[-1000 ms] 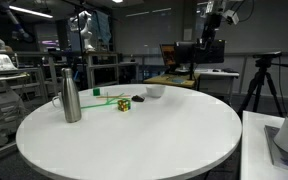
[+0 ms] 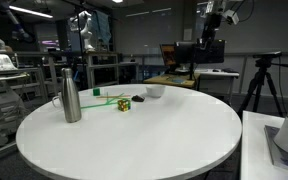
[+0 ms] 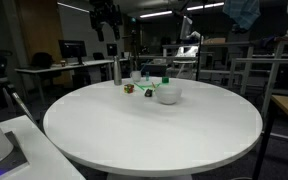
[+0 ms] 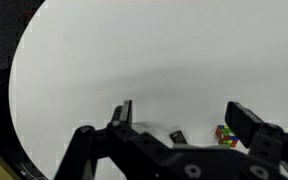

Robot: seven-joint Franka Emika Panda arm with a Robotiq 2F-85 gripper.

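My gripper is open high above the round white table, its two dark fingers wide apart with nothing between them. A multicoloured puzzle cube shows by the right finger in the wrist view, and a small black object lies left of it. In exterior view 1 the cube rests near the table's middle, with the black object behind it. Farther back sits a white bowl. A steel bottle stands upright on the left.
Beside the bottle is a pale mug. Green stick-like pieces and a small green object lie toward the back. The table's near half is bare. Desks, monitors and a tripod stand beyond the table.
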